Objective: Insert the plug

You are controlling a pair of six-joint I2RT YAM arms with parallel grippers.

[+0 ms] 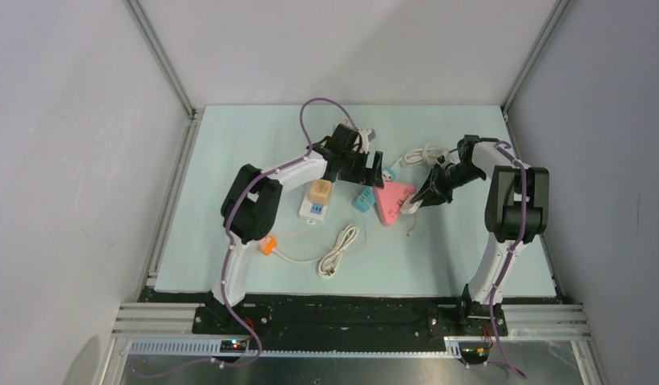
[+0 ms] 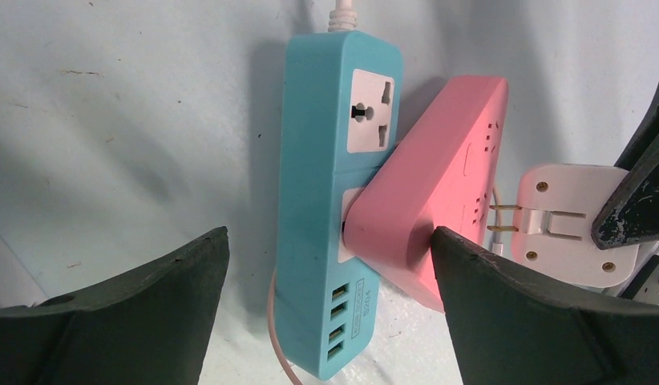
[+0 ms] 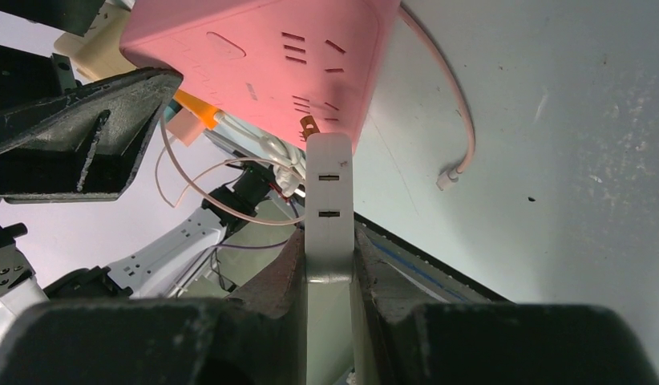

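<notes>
My right gripper is shut on a white plug, its fingers against both sides. The metal prongs point at the slotted face of a pink wedge-shaped adapter; in the left wrist view their tips are close to that face, with most of their length bare. The adapter sits against the socket side of a turquoise power strip. My left gripper stands open over the strip and adapter, one fingertip overlapping the adapter's lower edge; contact there is unclear.
A white power strip carrying a tan block lies left of the adapter. Nearer the front are an orange plug and a coiled white cable. Another coiled cable lies behind my right gripper. The front right of the table is bare.
</notes>
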